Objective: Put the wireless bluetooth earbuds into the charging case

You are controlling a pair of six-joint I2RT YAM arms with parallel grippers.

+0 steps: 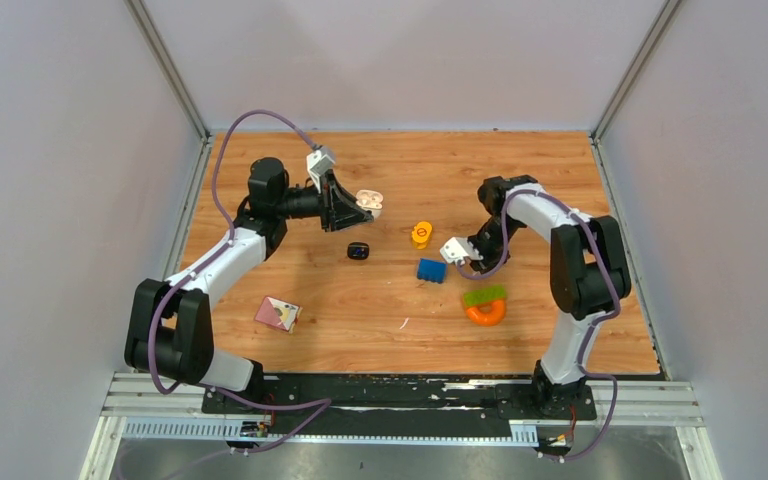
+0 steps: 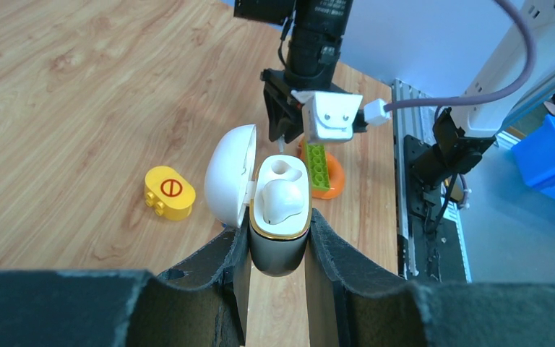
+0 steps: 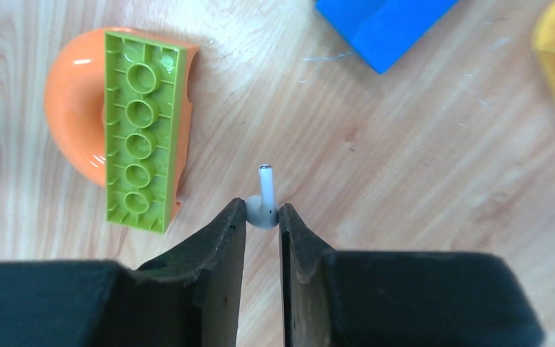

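The white charging case stands upright with its lid open, held in my left gripper; one earbud head shows in it, with another cavity looking empty. In the top view the case is raised at centre left. A white earbud sits at the fingertips of my right gripper, stem pointing up in that view, above the wood near the green and orange toys. Whether the right fingers grip it firmly is hard to tell; they are nearly together around it.
A yellow block, blue block, green brick on an orange ring, black object and pink card lie on the table. The back and front middle have free room.
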